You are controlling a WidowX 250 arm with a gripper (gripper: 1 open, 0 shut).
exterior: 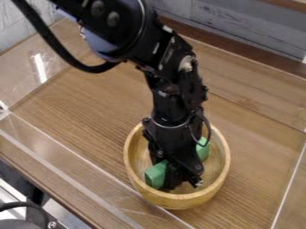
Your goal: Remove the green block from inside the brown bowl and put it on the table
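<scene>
The brown bowl [220, 182] sits on the wooden table, its near rim toward the bottom of the view. Inside it lies the green block [157, 174], largely covered by my gripper [178, 182]. Green shows on the left of the black fingers and again on the right, higher up. The gripper points down into the bowl, with its fingertips low near the bowl's floor and over the block. Its own dark parts hide the gap between the fingers, so I cannot tell whether they grip the block.
Bare wooden table [78, 103] lies to the left of the bowl, with more free surface to the right. A pale wall [245, 36] stands at the back. Cables and dark equipment [18, 215] are at the lower left corner.
</scene>
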